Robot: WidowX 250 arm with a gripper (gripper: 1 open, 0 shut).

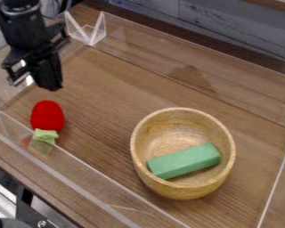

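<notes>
My gripper (44,65) is raised at the upper left, a dark finger assembly with its fingertips blurred; nothing shows held in it, and it looks shut. Below it on the wooden table lies a red object (47,116) with a small pale green piece (44,137) at its lower end. At the right, a yellow bowl (146,132) holds a green block (183,160) lying along its lower right part.
The table (181,62) is mostly clear across the middle and back. Clear plastic pieces stand at the back left and along the left edge.
</notes>
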